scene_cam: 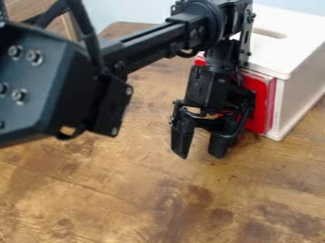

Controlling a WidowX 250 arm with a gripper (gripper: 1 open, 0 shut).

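Observation:
My black gripper [200, 142] points down over the wooden table [140, 199], its two fingers apart with nothing visible held between them. Just behind and right of it stands a white wooden box [296, 76] with a slot in its top and a red panel [264, 104] on the side facing the gripper. The gripper hides part of that panel; whether it touches the panel I cannot tell.
The arm crosses the upper left of the view and hides what lies behind it. The table's front and lower middle are bare. A pale wall is behind the table.

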